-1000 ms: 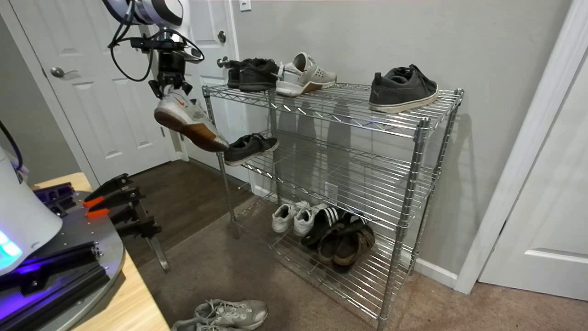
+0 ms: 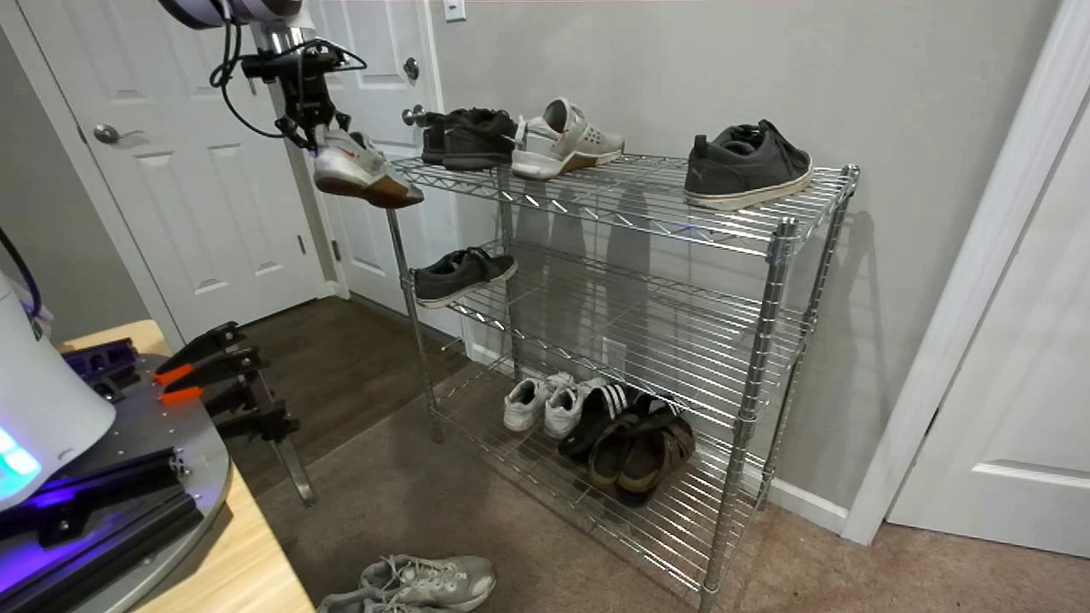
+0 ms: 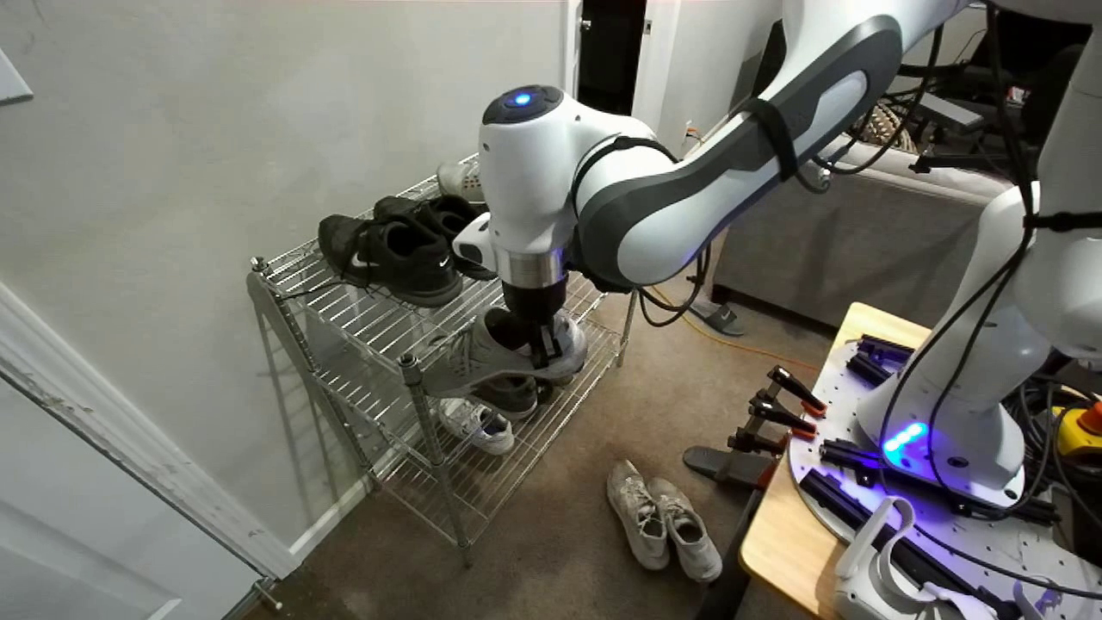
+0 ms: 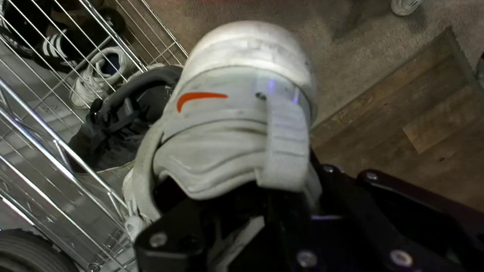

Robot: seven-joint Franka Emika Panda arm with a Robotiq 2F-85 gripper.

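My gripper (image 2: 314, 141) is shut on a light grey and white sneaker (image 2: 352, 169) with an orange swoosh, held near its collar in the air. In exterior view 1 it overlaps the left front corner of the wire rack's top shelf (image 2: 654, 175). The wrist view has the sneaker's heel (image 4: 236, 86) filling the middle, with the black fingers mostly hidden below its collar. A similar white sneaker (image 2: 564, 140) rests on the top shelf, beside a black pair (image 2: 470, 140). A dark sneaker (image 2: 751, 169) stands alone at that shelf's right end.
One dark shoe (image 2: 465, 276) sits at the left of the middle shelf. White shoes (image 2: 547, 402) and dark slides and sandals (image 2: 639, 449) occupy the bottom shelf. A grey-white pair (image 3: 663, 522) lies on the floor. Bare wire shows on the top shelf's right-centre part.
The held sneaker has risen from about middle-shelf height to the top shelf's level and tilted flatter. The arm's wrist has shifted left and up. The other shoes have stayed put.
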